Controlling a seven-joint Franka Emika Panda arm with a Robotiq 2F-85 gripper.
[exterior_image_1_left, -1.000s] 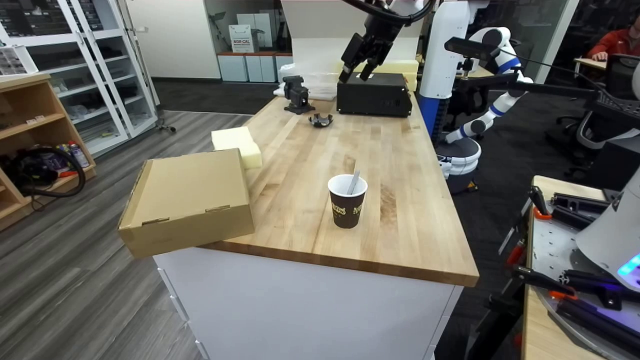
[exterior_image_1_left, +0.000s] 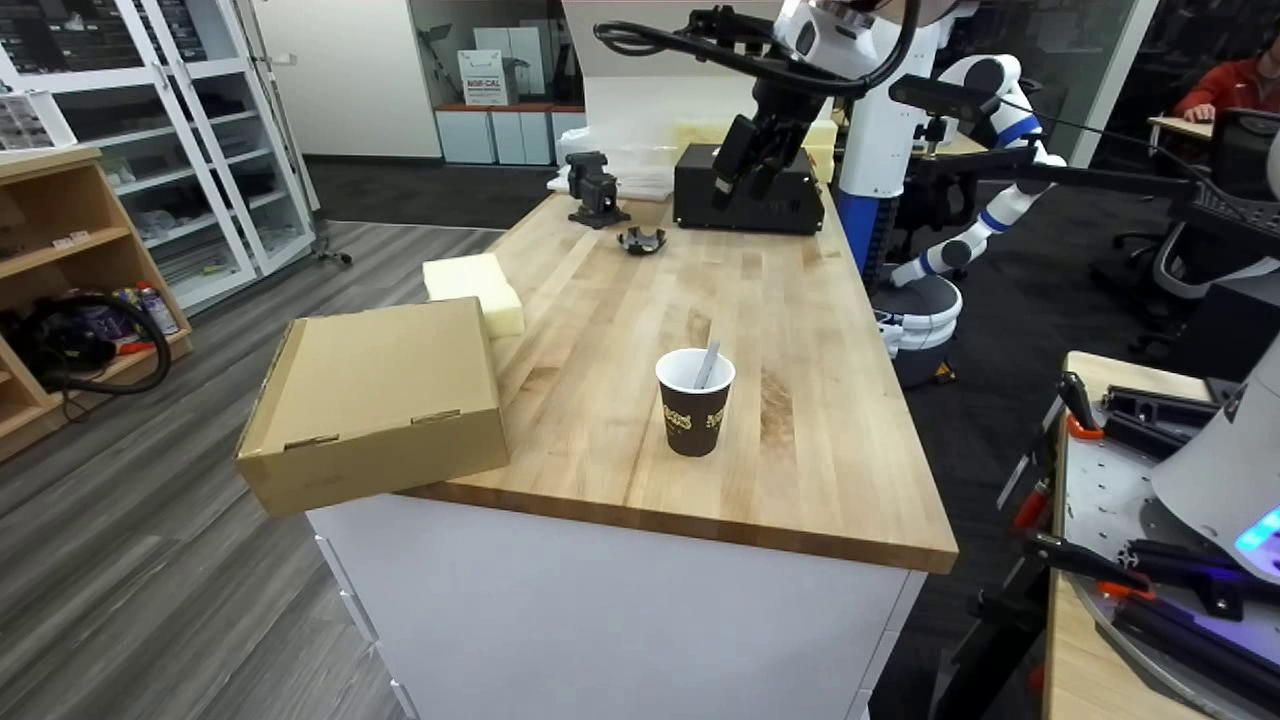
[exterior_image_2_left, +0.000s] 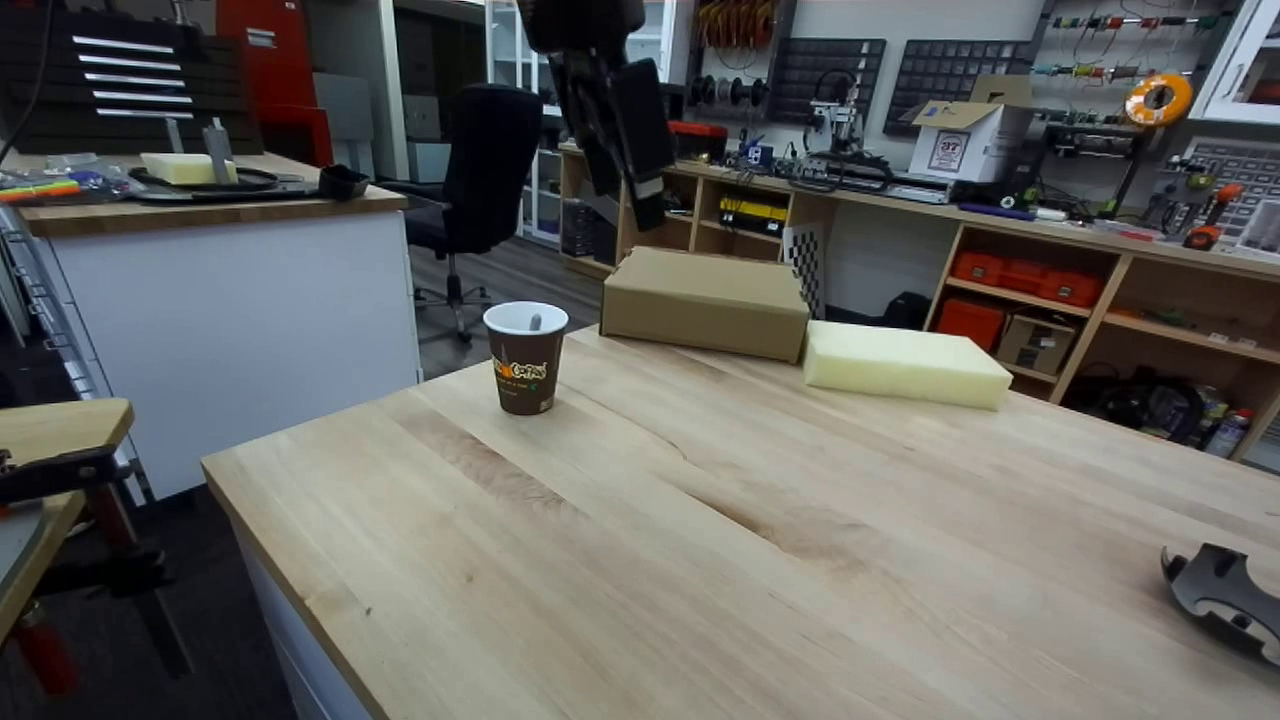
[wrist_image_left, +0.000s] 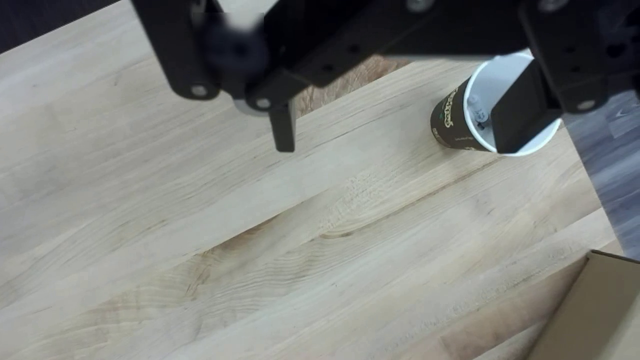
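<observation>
A dark paper cup (exterior_image_1_left: 692, 418) with a white rim stands upright on the wooden tabletop (exterior_image_1_left: 828, 480), close to its near edge. A thin grey stick (exterior_image_1_left: 708, 364) leans inside it. My gripper hangs above the table, its two black fingers (wrist_image_left: 520, 111) spread well apart and nothing visible between them. In the wrist view one finger covers part of the cup's opening (wrist_image_left: 493, 90); that finger looks higher than the cup, not touching it. Exterior view 2 shows the gripper (exterior_image_2_left: 648, 202) up in the air, higher than the cup (exterior_image_2_left: 525, 370).
A closed cardboard box (exterior_image_1_left: 372, 390) overhangs the table's corner, beside a pale yellow foam block (exterior_image_2_left: 906, 362). Farther back lie a small black curved part (exterior_image_1_left: 642, 240), a black clamp-like device (exterior_image_1_left: 595, 192) and a black box (exterior_image_1_left: 786, 192). The middle of the table is clear.
The gripper has turned and sits slightly lower in the picture. The cup, cardboard box and foam are unmoved.
</observation>
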